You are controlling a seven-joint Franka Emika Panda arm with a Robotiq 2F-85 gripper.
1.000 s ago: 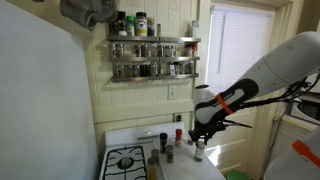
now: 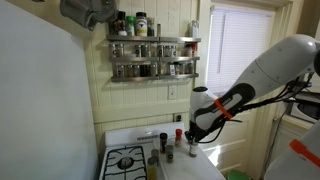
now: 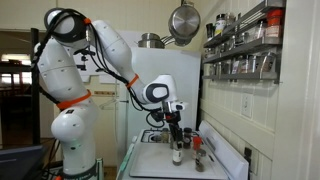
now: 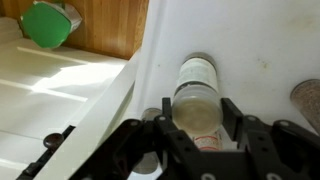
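Note:
A small jar [image 4: 197,100] with a pale round lid and a whitish label stands between my gripper's fingertips in the wrist view. My gripper is shut on it, one black finger [image 4: 158,130] on each side near the lid. In exterior view 2 the jar [image 3: 177,156] shows as a small white shape below the gripper [image 3: 176,143], at the white counter [image 3: 150,165]. From exterior view 1 the jar [image 2: 193,150] appears under the gripper [image 2: 193,141]. Whether its base touches the counter I cannot tell.
Several spice jars [image 2: 169,154] stand on the counter between the jar and the gas stove [image 2: 125,160]. A red-topped jar [image 2: 179,134] is near the wall. Wall shelves [image 2: 150,60] above hold many jars. A green-lidded thing [image 4: 47,27] lies beyond the counter edge.
My gripper and the white jar have moved slightly left in exterior view 1, toward the other jars. The jars on the counter have stayed put.

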